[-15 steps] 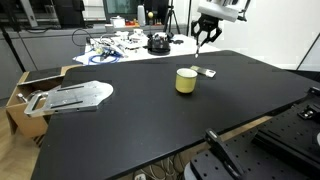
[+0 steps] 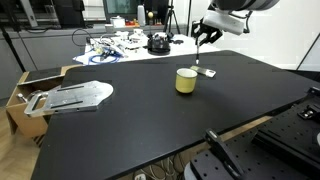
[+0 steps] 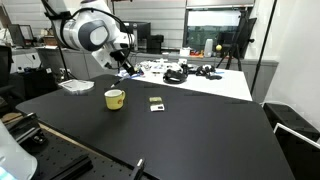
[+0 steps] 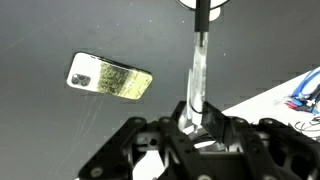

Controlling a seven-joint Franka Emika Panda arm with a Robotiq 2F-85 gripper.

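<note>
My gripper is shut on a slender stick point(image 4: 200, 70), pale near the fingers and dark toward its far end. In exterior view 1 the stick point(image 2: 196, 48) hangs roughly upright beneath the gripper, behind the yellow cup point(image 2: 185, 80). Beyond the dark end in the wrist view, a round white shape shows at the top edge; I cannot tell what it is. A phone-like flat piece point(image 4: 110, 75), white and gold, lies on the dark table. In exterior view 2 the yellow cup point(image 3: 115, 99) stands upright to the left of that flat piece point(image 3: 156, 104).
A silvery flat tray point(image 2: 78, 97) lies on the table's left side in exterior view 1. Cables and tools point(image 3: 180, 72) crowd a white surface behind the table. Much of the dark tabletop point(image 3: 210, 130) is bare.
The arm and gripper have shifted slightly down and nearer to exterior view 1, carrying the stick along. The cup and flat piece have stayed put.
</note>
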